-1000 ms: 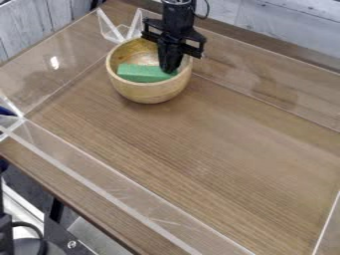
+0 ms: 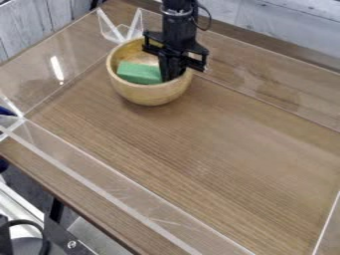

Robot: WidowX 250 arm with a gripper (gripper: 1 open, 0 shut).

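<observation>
A wooden bowl sits at the upper left of the wooden table, holding a green block. My black gripper reaches down from the top into the bowl at its back right, beside the green block. Its fingertips are partly hidden, and I cannot see whether anything is between them.
A white wire-like object lies behind the bowl at the upper left. Dark cables and parts are at the left edge and bottom left. The table is clear to the right and front.
The gripper has shifted slightly within the bowl, and the green block now sits at a different angle, partly more hidden by the gripper.
</observation>
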